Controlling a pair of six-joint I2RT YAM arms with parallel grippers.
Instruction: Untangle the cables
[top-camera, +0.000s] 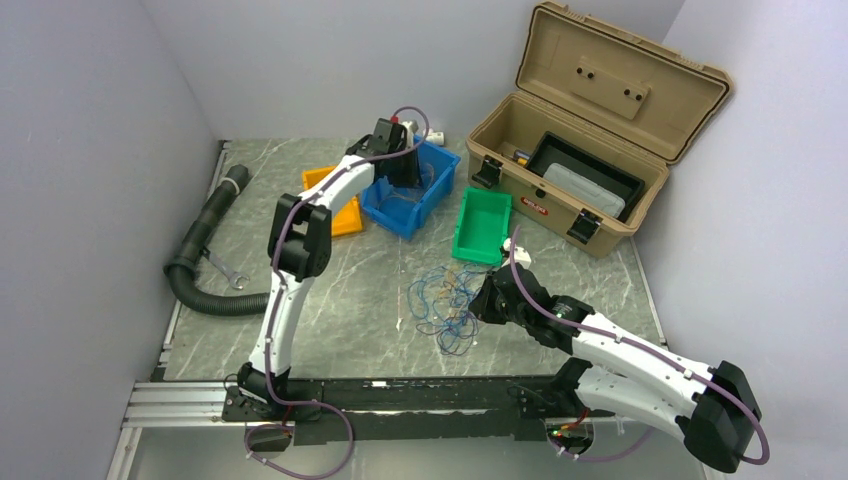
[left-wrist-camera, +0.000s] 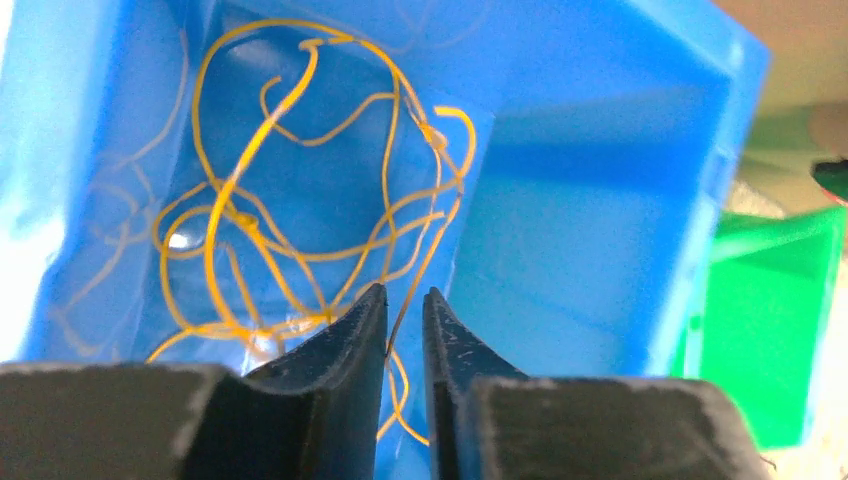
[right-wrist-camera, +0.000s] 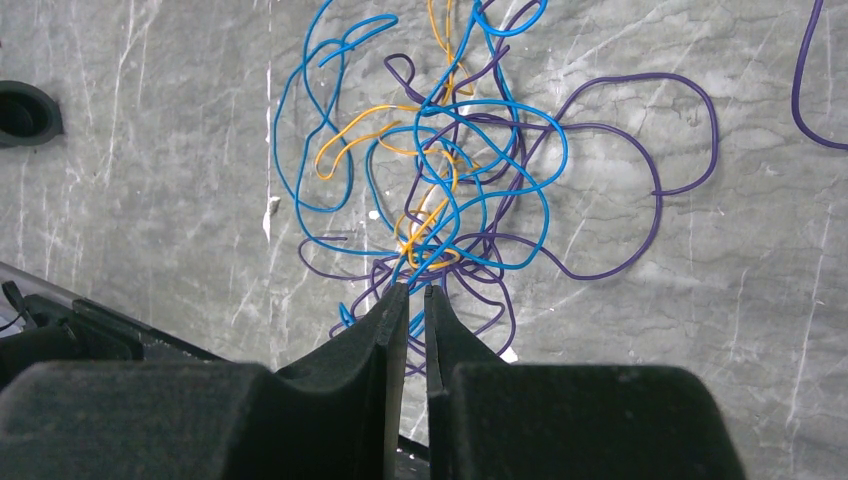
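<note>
Blue, purple and orange cables (right-wrist-camera: 545, 185) lie tangled on the table in the right wrist view. My right gripper is at their near end, shut on a blue strand visible between its fingers. Inside the blue bin (top-camera: 408, 226) my left gripper points down, its fingers parted by a narrow gap. Loops of orange cable (left-wrist-camera: 214, 262) lie on the bin's floor. One orange strand runs down to the gap between the left fingertips; whether they touch it I cannot tell.
A yellow bin (top-camera: 347, 219) stands left of the blue one, a green bin (top-camera: 483, 225) to its right. An open tan toolbox (top-camera: 530, 187) fills the back right. A black hose (top-camera: 207, 225) and a wrench (top-camera: 236, 278) lie at left. Centre-left table is bare.
</note>
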